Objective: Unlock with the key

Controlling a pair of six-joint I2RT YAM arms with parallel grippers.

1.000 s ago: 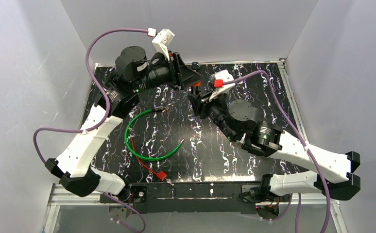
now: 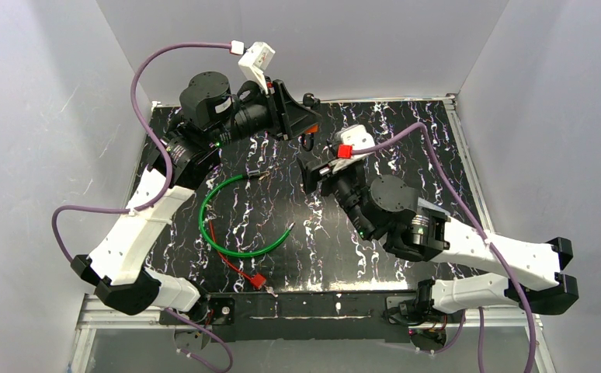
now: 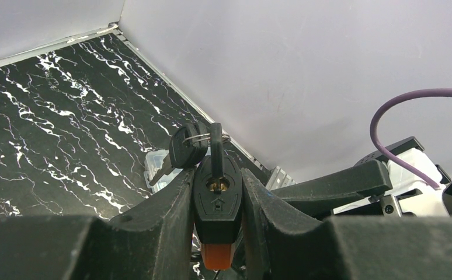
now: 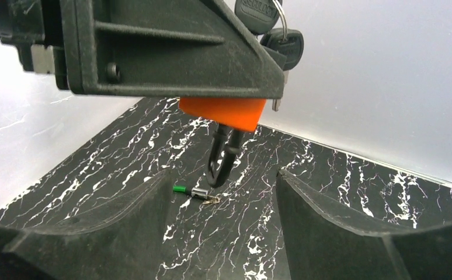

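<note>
Between the fingers of my left gripper (image 2: 313, 124) sits a padlock (image 3: 217, 198) with a black and orange casing. A key (image 3: 216, 150) stands in its keyhole, and a ring carries another black-headed key (image 3: 187, 146). From the orange part (image 4: 226, 112) a dark shackle (image 4: 222, 156) hangs down in the right wrist view. I cannot tell whether the shackle is locked. My right gripper is open, its fingers (image 4: 124, 224) wide apart below the shackle, with nothing held. The shackle looks apart from them.
A green cable (image 2: 243, 252) lies curved on the dark marbled table (image 2: 313, 264), with a red lead (image 2: 231, 264) beside it. A clear container (image 3: 153, 160) is partly hidden by the right arm. Light walls (image 2: 546, 155) bound the space.
My right arm's fingers are now apart and the shackle is uncovered in the top view. The left arm shifted slightly and still holds the padlock.
</note>
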